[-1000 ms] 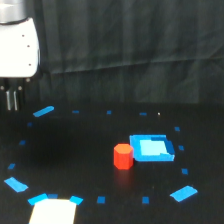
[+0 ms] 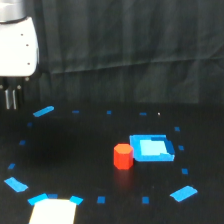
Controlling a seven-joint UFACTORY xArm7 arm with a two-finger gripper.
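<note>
A red-orange block [image 2: 123, 156] with a several-sided outline stands on the dark table, right of centre. Just behind it and to its right is a shallow blue tray [image 2: 167, 156] with a pale, whitish patch inside. Up at the left edge, my gripper [image 2: 13, 99] hangs beneath the white arm, far from both block and tray. Its pale grey fingers stand out against the black background, hanging down parallel to each other.
A pale square [image 2: 52, 212] lies at the bottom left, cut by the frame edge. Blue tape strips [image 2: 184, 193] and small blue marks dot the dark table. Between the arm and the red block the surface looks clear.
</note>
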